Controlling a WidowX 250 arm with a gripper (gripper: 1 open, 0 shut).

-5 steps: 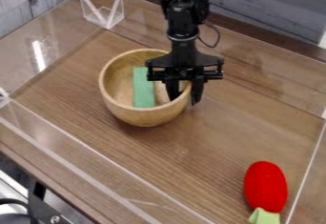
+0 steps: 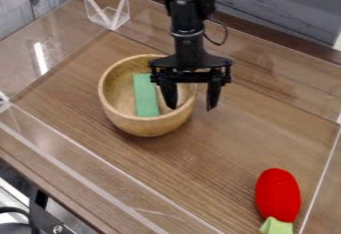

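My black gripper is over the right side of a wooden bowl, its fingers spread apart, one inside the bowl and the other outside near its right rim. A green block lies in the bowl, left of the fingers. The bowl's right rim is between the fingers.
A red object with a pale green end lies at the lower right of the wooden table. White structures stand at the upper left and left edge. The table's middle right is clear.
The gripper has shifted slightly, and its fingers look wider apart, the right one now farther out past the bowl's rim. The bowl and green block look almost unmoved.
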